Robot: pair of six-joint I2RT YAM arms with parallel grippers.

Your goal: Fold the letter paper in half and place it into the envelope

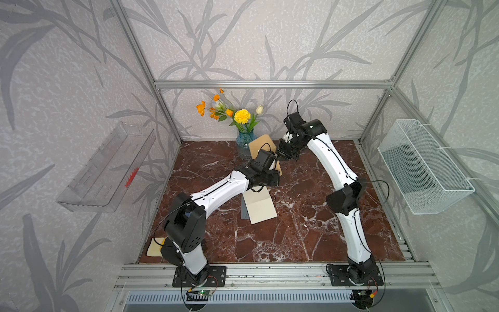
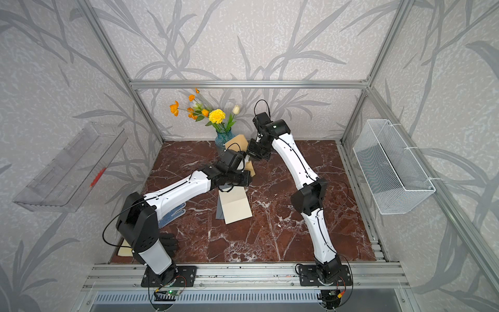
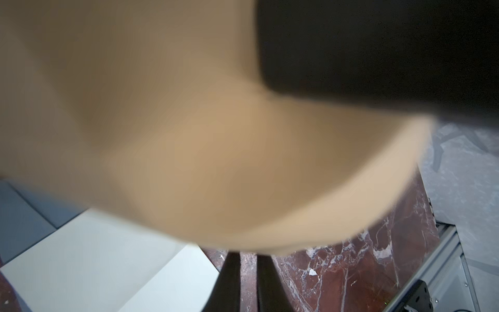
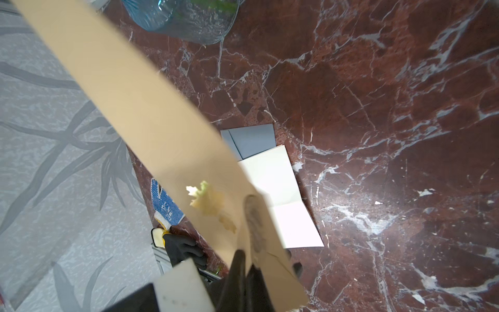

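Note:
A tan paper piece that looks like an envelope (image 1: 261, 142) is held up between the two arms at the back of the table; in the right wrist view the tan paper (image 4: 171, 135) runs down to the fingertips. My right gripper is shut on its edge. The left gripper is close to the tan paper, its fingers slightly apart with marble showing between them. The cream letter paper (image 1: 261, 209) lies on the table with a crease across it, its two panels spread out. Under its left side lies a grey folder-like sheet (image 4: 254, 139).
A blue glass vase (image 1: 245, 139) with flowers stands behind the tan paper. Gloves (image 4: 166, 205) lie at the table's left side. A clear bin (image 1: 106, 169) and a white wire basket (image 1: 426, 166) flank the table. Its right half is clear.

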